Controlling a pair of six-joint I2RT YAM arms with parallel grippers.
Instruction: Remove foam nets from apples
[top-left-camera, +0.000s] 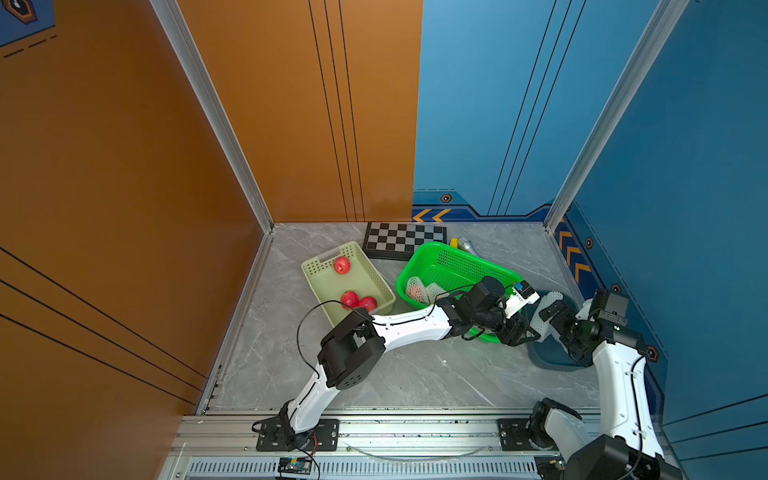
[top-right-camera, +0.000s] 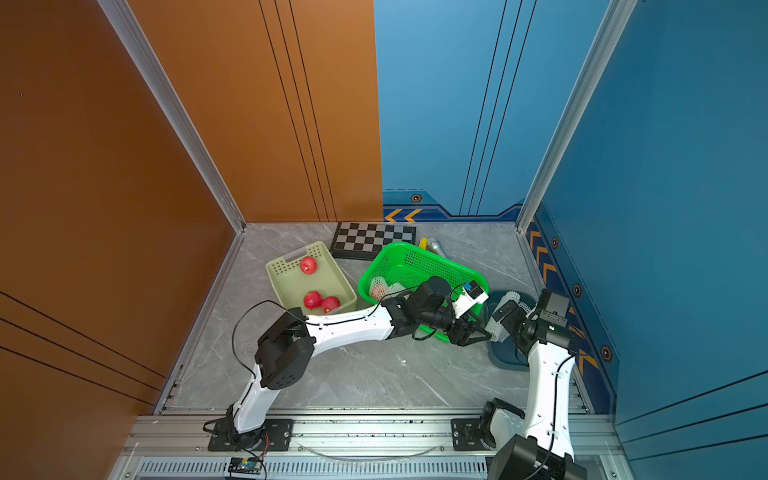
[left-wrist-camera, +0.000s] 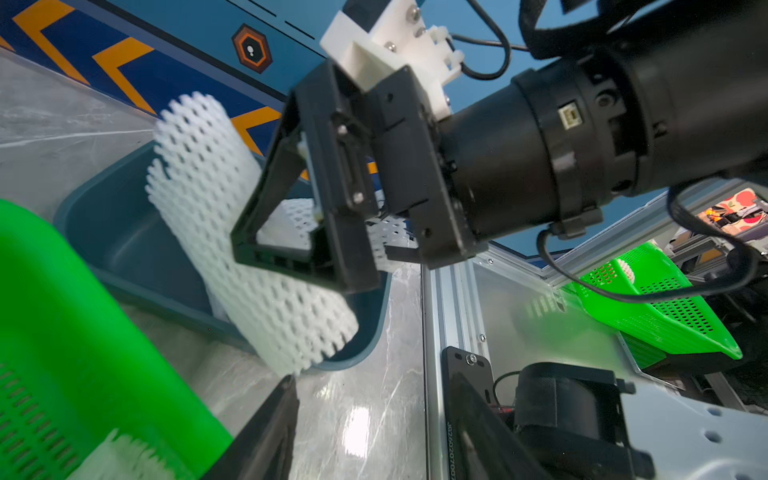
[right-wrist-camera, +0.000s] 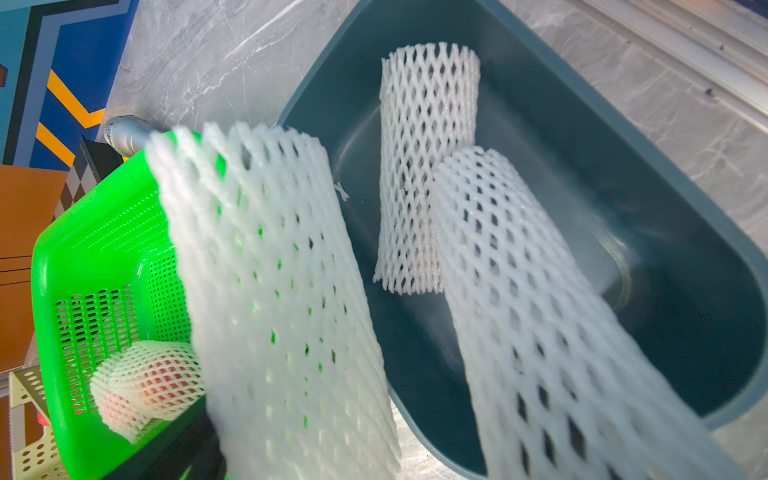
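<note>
Over the dark bin (top-left-camera: 552, 356), my right gripper (top-left-camera: 557, 316) has a foam net draped at its fingers; the right wrist view is mostly nets, so the fingers are largely hidden. Two more white nets (right-wrist-camera: 428, 160) show in or above the bin. My left gripper (top-left-camera: 520, 332) is beside it, fingers apart with nothing between them in the left wrist view. Netted apples (right-wrist-camera: 148, 384) lie in the green basket (top-left-camera: 440, 256). Bare red apples (top-right-camera: 308, 265) sit in the beige basket (top-right-camera: 280, 272).
A checkerboard (top-left-camera: 404, 236) and a silver cylindrical object (top-left-camera: 468, 246) are behind the green basket. The front middle of the table is clear. The blue wall stands close on the right of the bin.
</note>
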